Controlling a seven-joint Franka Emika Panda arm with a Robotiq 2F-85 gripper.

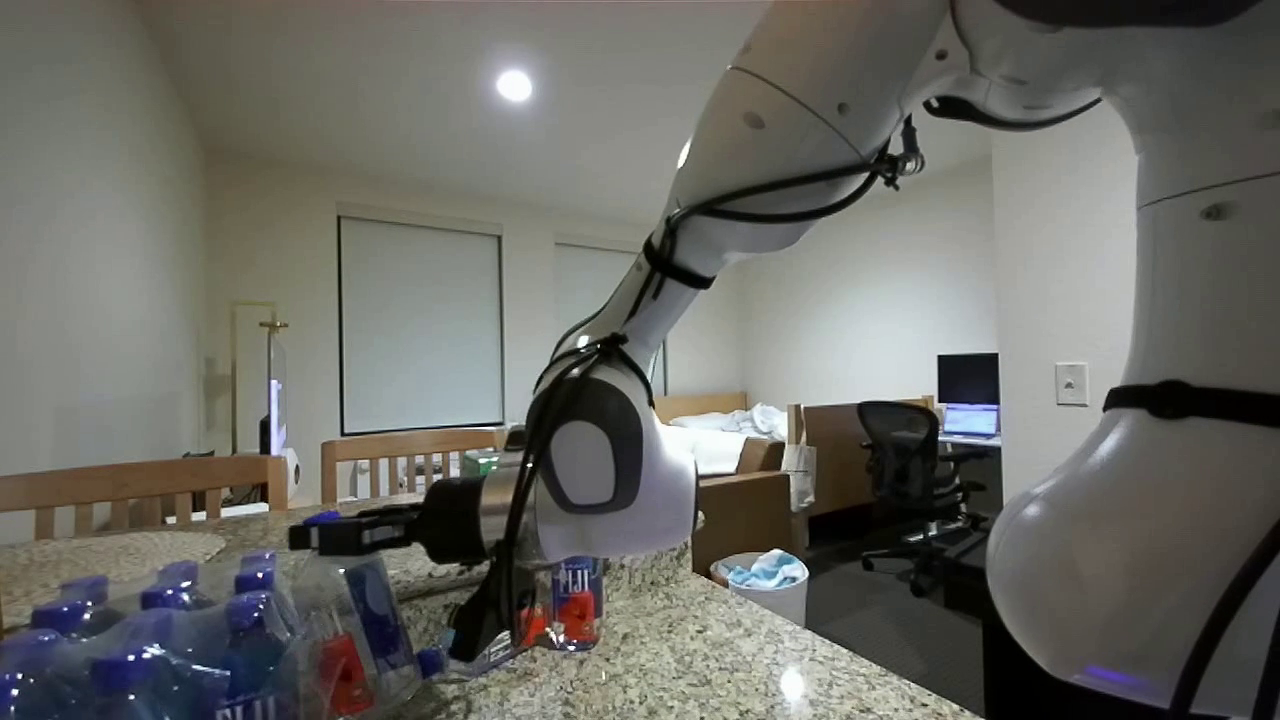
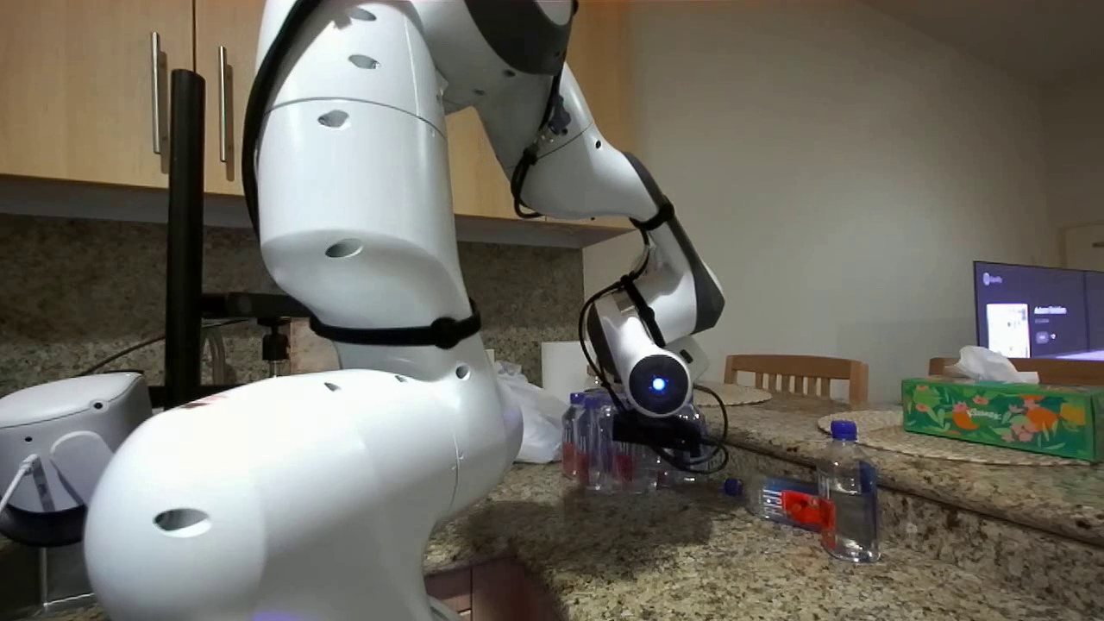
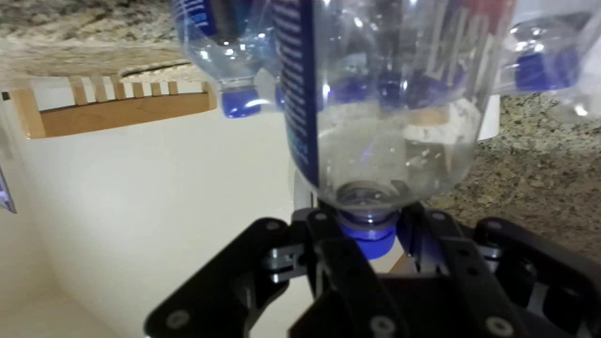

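My gripper is shut on the neck of a clear water bottle, just under its blue cap. In exterior view 1 that bottle hangs slightly tilted below the gripper, close beside a plastic-wrapped pack of bottles. Whether its base touches the counter cannot be seen. In exterior view 2 the arm hides most of the held bottle and part of the pack.
One bottle stands upright on the granite counter, and another lies on its side beside it. A green tissue box rests on the raised ledge. Open counter lies in front of the two bottles.
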